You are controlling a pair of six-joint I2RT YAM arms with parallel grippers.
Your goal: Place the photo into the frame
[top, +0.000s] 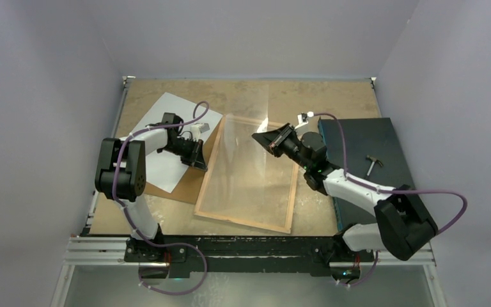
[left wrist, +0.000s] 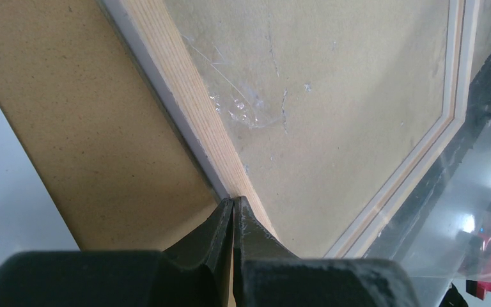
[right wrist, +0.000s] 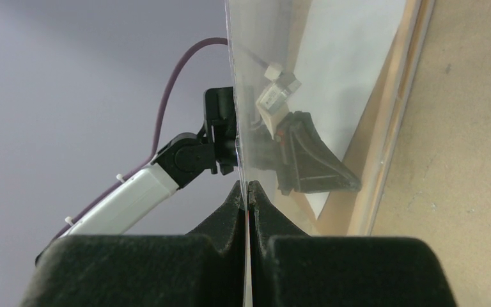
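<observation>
The wooden frame lies flat in the middle of the table, a bare tan surface inside it. A clear sheet stands raised and tilted over it. Its edge runs between the fingertips of my right gripper, which is shut on it. My left gripper is shut, its tips at the frame's left rail; nothing shows between them. Left of the frame, a white sheet lies on a brown board. Whether that sheet is the photo, I cannot tell.
On the right of the table a dark mat or panel carries a small hammer. Grey walls close in the sides. Behind the frame, the tan tabletop is clear.
</observation>
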